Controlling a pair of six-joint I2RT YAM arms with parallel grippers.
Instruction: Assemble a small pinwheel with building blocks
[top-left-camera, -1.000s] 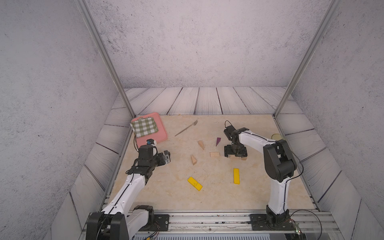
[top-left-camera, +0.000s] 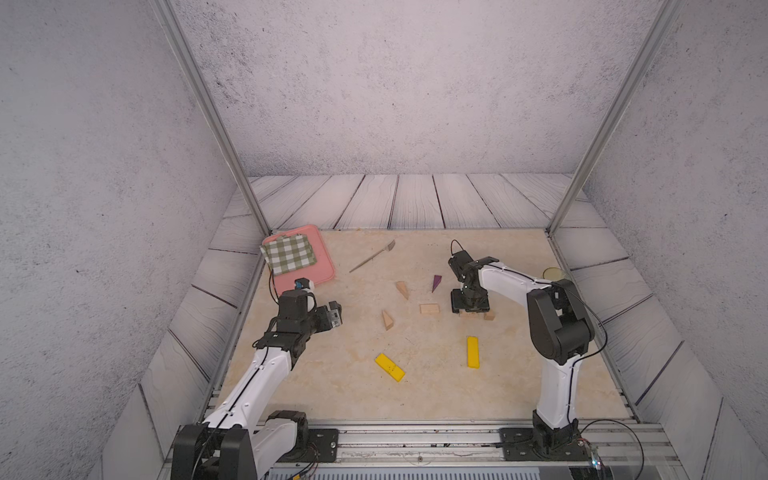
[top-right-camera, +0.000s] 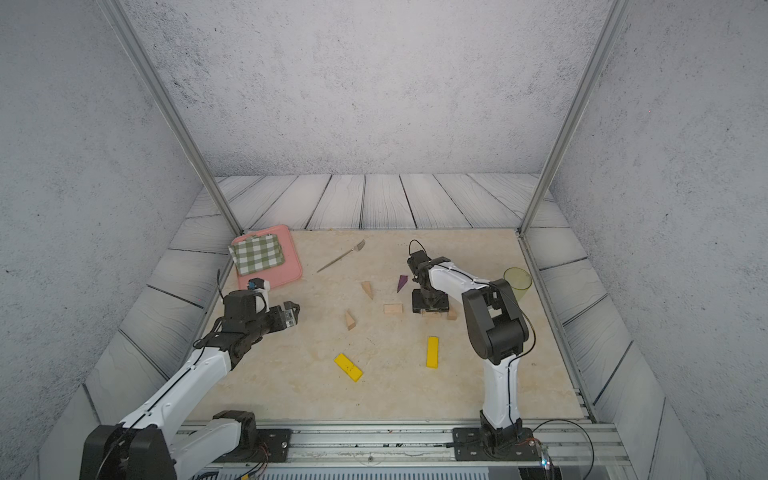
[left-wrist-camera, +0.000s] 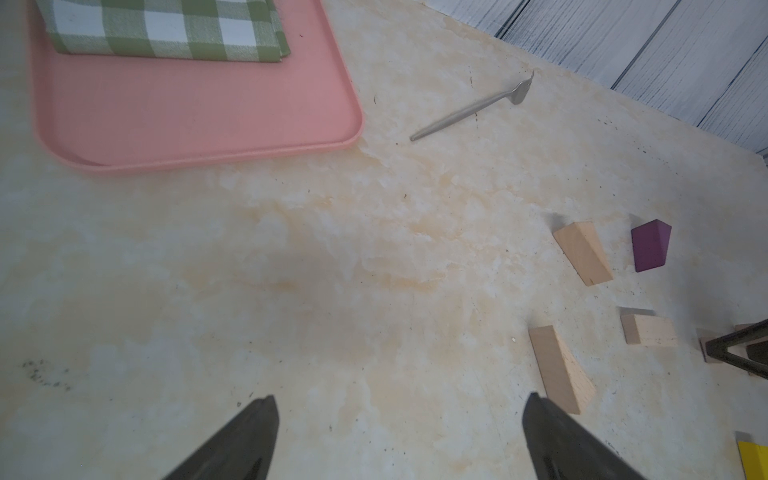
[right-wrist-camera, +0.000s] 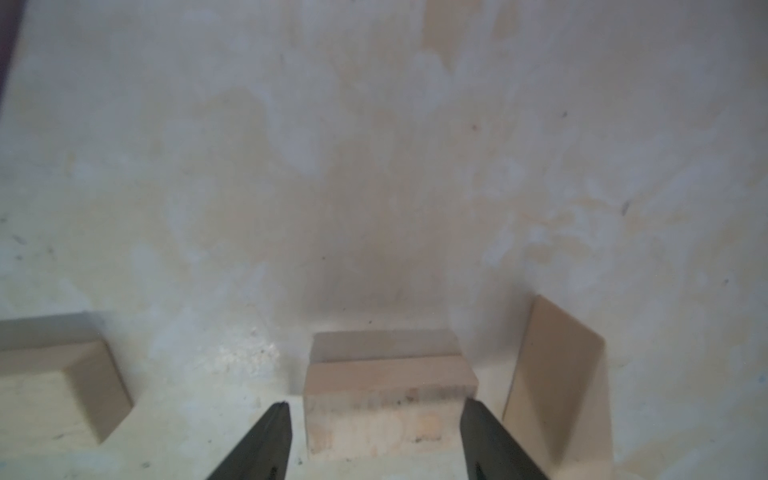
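Low over a wooden block (right-wrist-camera: 390, 408) is my right gripper, part open, its fingers at the block's two ends. A tan wedge (right-wrist-camera: 560, 384) lies just right of it, another wooden block (right-wrist-camera: 56, 392) to the left. My left gripper hangs open and empty at the table's left. Middle of the table: two tan wedges (top-left-camera: 402, 289) (top-left-camera: 388, 320), a small block (top-left-camera: 429, 309) and a purple wedge (top-left-camera: 437, 281). Two yellow bars (top-left-camera: 390, 367) (top-left-camera: 473, 352) lie toward the front.
A pink tray (top-left-camera: 324, 264) with a checked cloth (top-left-camera: 288, 252) fills the back left, a fork beside it. A green-rimmed cup (top-right-camera: 517, 279) stands far right, behind the right arm. The front middle has clear room around the bars.
My right gripper has shifted very slightly in place over the wooden block. The left arm and the pieces on the table look unchanged.
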